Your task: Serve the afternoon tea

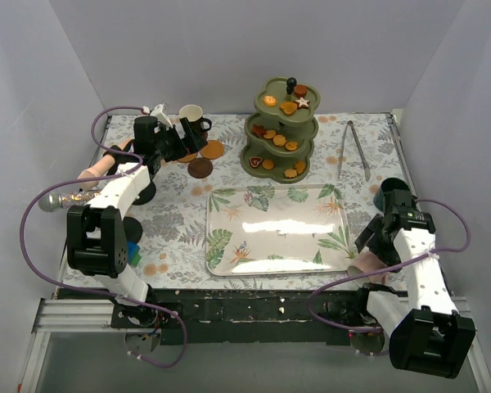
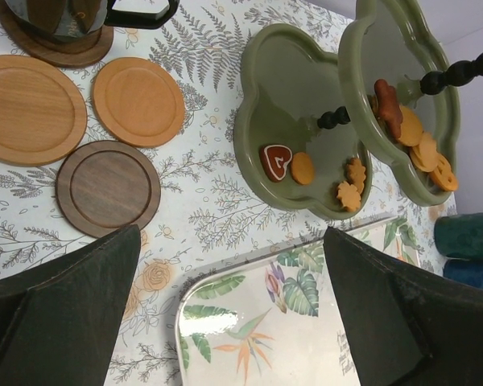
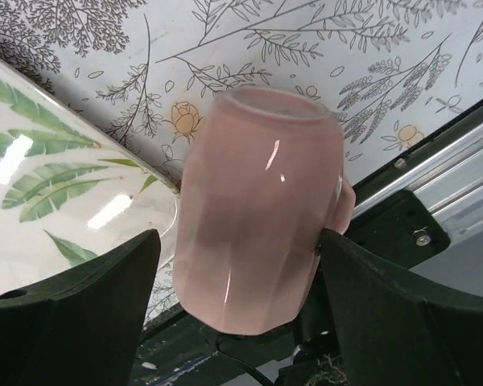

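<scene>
A pink mug point(image 3: 258, 209) lies on its side by the near right corner of the floral tray point(image 1: 274, 219), partly off the table's pattern toward the front rail. My open right gripper point(image 1: 367, 237) hangs over it, the mug between but not visibly gripped by its fingers in the right wrist view. My left gripper point(image 1: 195, 135) stands open above the back left, over wooden coasters point(image 2: 138, 102) and a dark mug point(image 2: 105, 16). The green tiered stand point(image 1: 278, 168) holds cookies at the back.
Tongs point(image 1: 360, 151) lie at the back right. A dark green cup point(image 1: 383, 188) stands behind my right gripper. A bottle point(image 1: 61, 201) and other items crowd the left. The table left of the tray is partly clear.
</scene>
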